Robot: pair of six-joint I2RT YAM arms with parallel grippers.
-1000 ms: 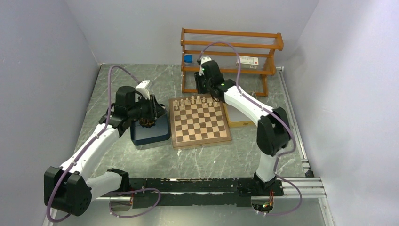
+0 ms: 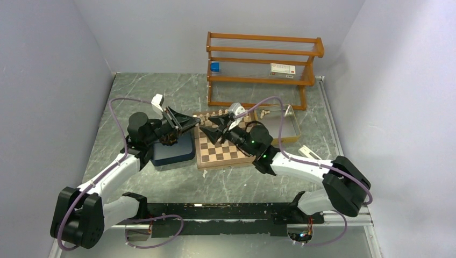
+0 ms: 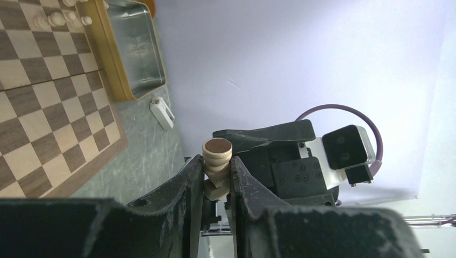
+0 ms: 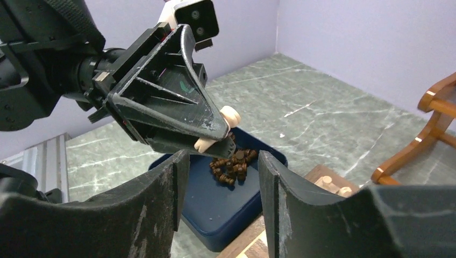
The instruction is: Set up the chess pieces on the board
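My left gripper (image 2: 198,121) is shut on a light wooden chess piece (image 3: 217,156), raised above the left edge of the chessboard (image 2: 218,157). The piece's round, brownish base faces up in the left wrist view; its other end shows below the fingers (image 4: 204,144) in the right wrist view. Facing it is my right gripper, its fingers apart and nothing held between them. The piece appears ahead of that gap. Several light pieces (image 3: 56,19) stand on the board's far rows, partly hidden from above by the arms.
A dark blue tray (image 2: 172,155) with brown pieces (image 4: 234,167) stands left of the board. To the right lies a yellow-rimmed metal tray (image 3: 141,51). A wooden rack (image 2: 261,79) is behind. The board's near rows are bare.
My right gripper came from the board's far edge, turned toward the left and neared the left gripper. The left gripper swung to point rightward, toward the board.
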